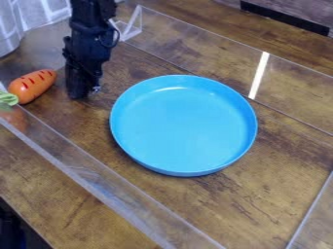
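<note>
My gripper (81, 82) hangs low at the upper left of the camera view, its tip down near the wooden table, just right of an orange toy carrot (33, 86) with a pale green top. The tip is dark and small, and I see nothing held in it. A large blue plate (184, 124) lies to the right of the gripper, apart from it.
A clear plastic wall (97, 180) runs diagonally along the lower left, with another at the back right. A pale, grey-patterned cloth hangs at the top left. The table right of and below the plate is bare.
</note>
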